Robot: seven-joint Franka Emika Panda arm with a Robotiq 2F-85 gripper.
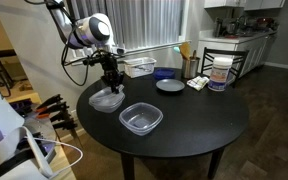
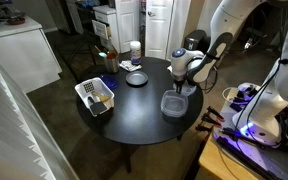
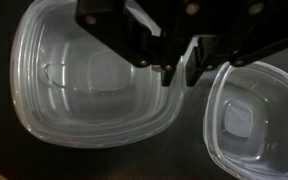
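Two clear plastic containers stand on the dark round table. My gripper (image 1: 113, 86) is low over the rim of one clear container (image 1: 103, 101), on the arm's side of the table. In the wrist view that container (image 3: 89, 128) fills the left, and the gripper has its fingertips apart by its right rim. The rim appears to pass between them, though dark finger parts hide some of it. The other clear container (image 1: 141, 119) stands apart, at the right edge of the wrist view (image 3: 252, 120).
Farther back are a dark plate (image 1: 171, 86), a blue bowl (image 1: 164, 73), a white basket (image 1: 139, 67), a utensil holder (image 1: 191, 68) and a large white tub (image 1: 220, 74). The table's right side (image 1: 209, 115) is clear.
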